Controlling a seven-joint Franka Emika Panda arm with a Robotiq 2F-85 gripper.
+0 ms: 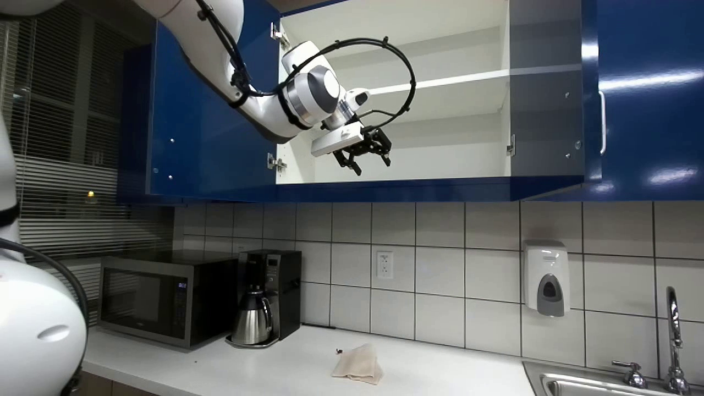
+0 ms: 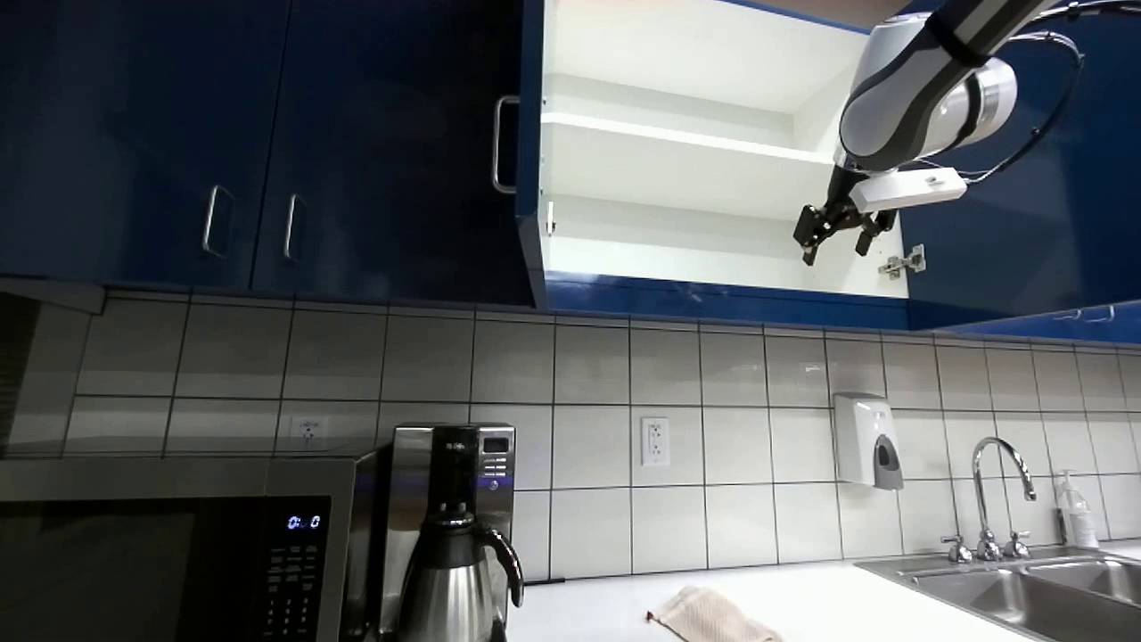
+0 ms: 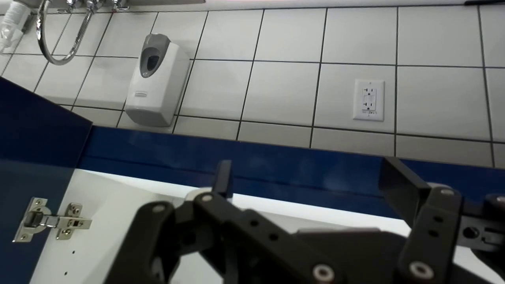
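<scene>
My gripper (image 1: 373,166) hangs in front of the open upper cabinet, near the level of its lower compartment. In the wrist view its two black fingers (image 3: 400,189) stand wide apart, and nothing lies between them. The white cabinet interior (image 2: 663,198) has one shelf (image 1: 455,79) and looks empty. Both blue doors stand swung out; one, the right door (image 1: 546,99) in exterior view 1, shows its inner hinge. Far below the gripper, a beige cloth (image 1: 359,363) lies crumpled on the white counter, with a small dark bit at its edge.
A microwave (image 1: 142,297) and a coffee maker with a steel carafe (image 1: 253,320) stand at the counter's left. A soap dispenser (image 1: 546,277) hangs on the tiled wall, beside the sink (image 2: 995,587) and faucet (image 2: 989,492). The middle of the counter is mostly clear.
</scene>
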